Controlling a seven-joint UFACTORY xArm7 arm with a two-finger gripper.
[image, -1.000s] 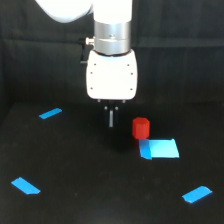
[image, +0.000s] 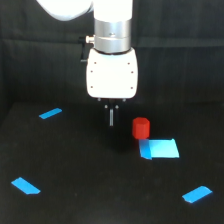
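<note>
My gripper (image: 111, 117) hangs over the black surface below the white hand, left of the red object. Its fingers are dark and small against the black, so how far apart they stand does not show. A small red block or cup (image: 141, 128), with several flat sides or a round wall, stands on the black surface. Bare dark space separates it from the gripper in this view. A light blue patch (image: 164, 148) lies flat just in front of the red object, with a deeper blue strip (image: 145, 149) along its left edge.
Blue tape strips mark the surface at the back left (image: 50, 113), front left (image: 25, 186) and front right (image: 197, 194). Dark curtain (image: 180, 50) closes off the back. Most of the front and left surface is clear.
</note>
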